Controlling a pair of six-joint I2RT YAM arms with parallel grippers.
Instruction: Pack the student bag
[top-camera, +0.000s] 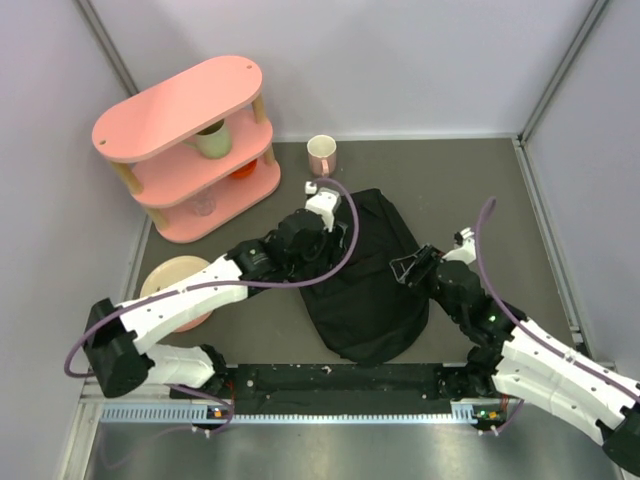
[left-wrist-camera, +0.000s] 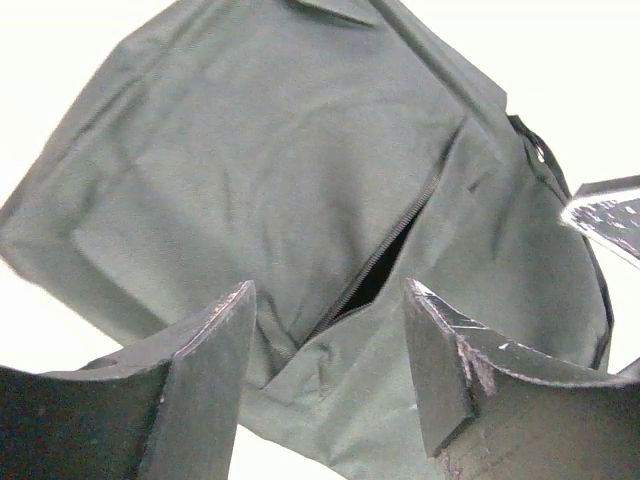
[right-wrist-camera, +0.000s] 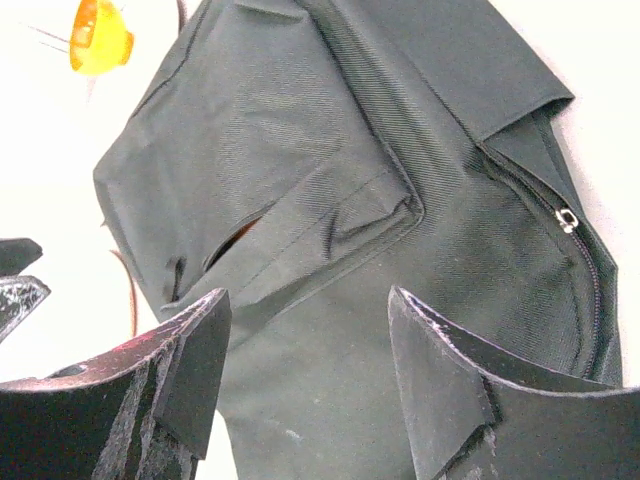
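The black student bag (top-camera: 365, 300) lies flat on the table between my arms. In the left wrist view its zipped slit (left-wrist-camera: 385, 265) gapes a little, dark inside. The right wrist view shows a narrow reddish-brown bit (right-wrist-camera: 235, 238) within that slit; the rest of it is hidden. My left gripper is above the bag, its fingers apart with only fabric showing beyond them. Over the bag's right side, my right gripper is open and empty. A metal zip pull (right-wrist-camera: 567, 220) shows at the bag's edge.
A pink shelf (top-camera: 180, 105) stands at back left, holding a green cup (top-camera: 213, 140), an orange bowl (top-camera: 244, 170) and a clear glass (top-camera: 203, 205). A pink mug (top-camera: 322, 155) is behind the bag. One round plate (top-camera: 172, 272) lies left, beneath my left arm. Table right of the bag is bare.
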